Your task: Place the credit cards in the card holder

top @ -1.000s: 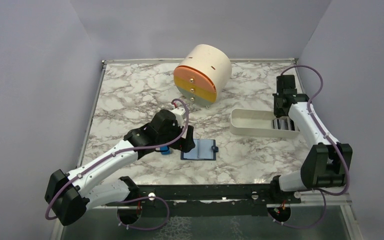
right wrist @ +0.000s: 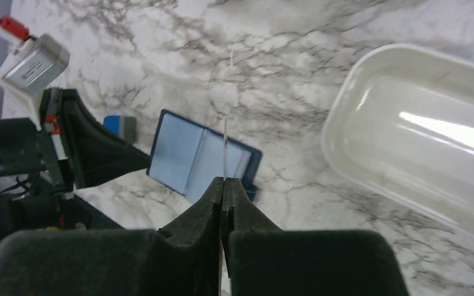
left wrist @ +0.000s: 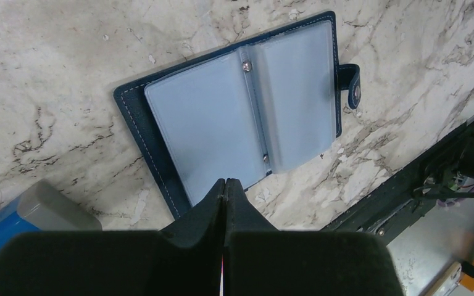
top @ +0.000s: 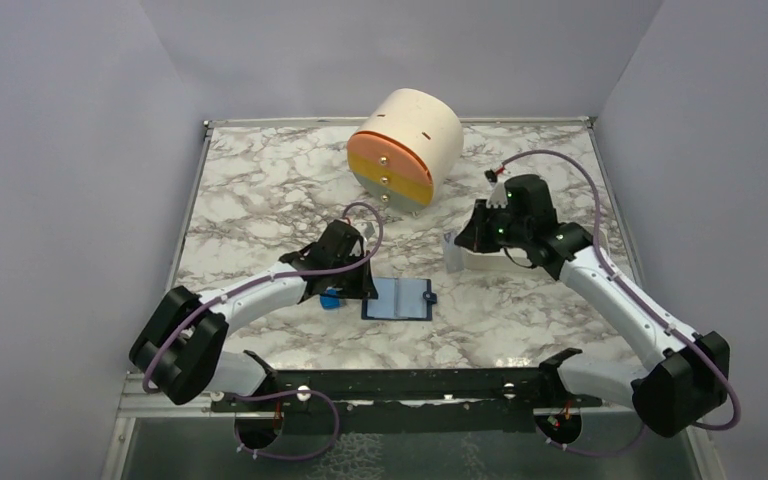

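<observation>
The open navy card holder (top: 397,299) with pale sleeves (left wrist: 203,123) lies flat on the marble table. My left gripper is shut at its left side, with no card visible between its fingers. My right gripper is shut on a thin pale card (top: 452,252), seen edge-on in the right wrist view and held above the left end of the white tray (right wrist: 407,111). In the top view the right arm hides much of the tray.
A blue object (top: 330,300) lies left of the holder. A cream cylinder with coloured drawers (top: 405,140) stands at the back. The table's front edge is below the holder, and the left side is otherwise clear.
My right gripper has moved left from the tray's right end, carrying the card out above its left end. My left gripper has moved down toward the holder.
</observation>
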